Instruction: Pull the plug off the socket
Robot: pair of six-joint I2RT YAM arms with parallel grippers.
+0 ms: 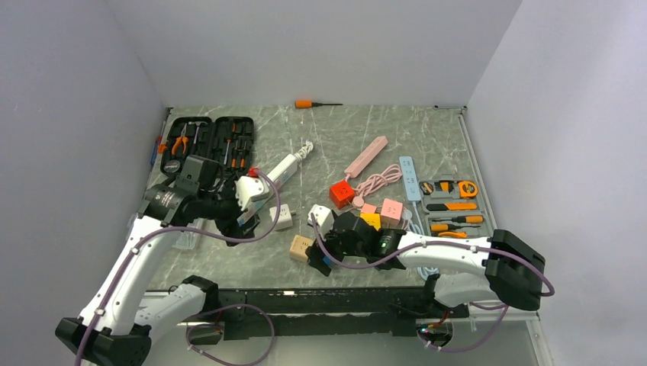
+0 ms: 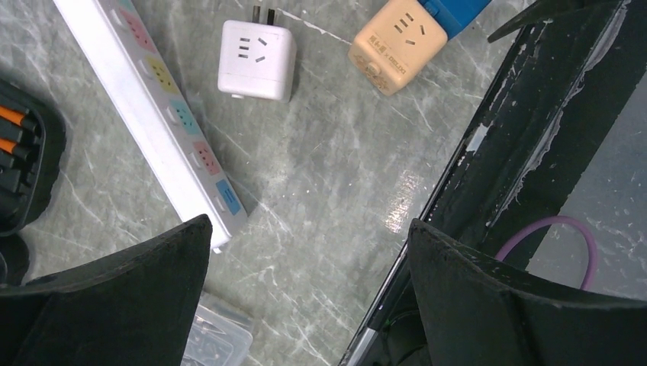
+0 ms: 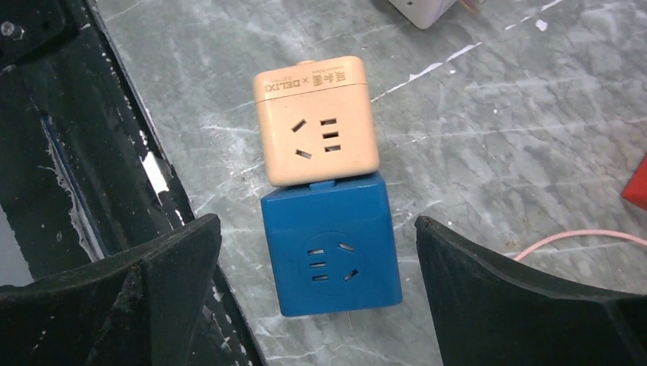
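Observation:
An orange-beige cube socket point(image 3: 319, 122) and a blue cube plug adapter point(image 3: 332, 248) stand joined side by side on the marble table, a small blue link showing between them. My right gripper is open, its fingers spread on either side of the blue cube, with a gap left at each side. From above, the right gripper point(image 1: 317, 261) covers most of the blue cube, while the beige cube point(image 1: 300, 247) shows to its left. My left gripper hangs open over bare table, nothing between its fingers; both cubes appear at the top of its view.
A white cube plug point(image 1: 281, 216) lies near the left gripper, beside a long white power strip point(image 1: 284, 169). Red point(image 1: 341, 194) and pink point(image 1: 391, 212) cubes with cords lie to the right. Toolboxes flank the table; its front edge is close to the cubes.

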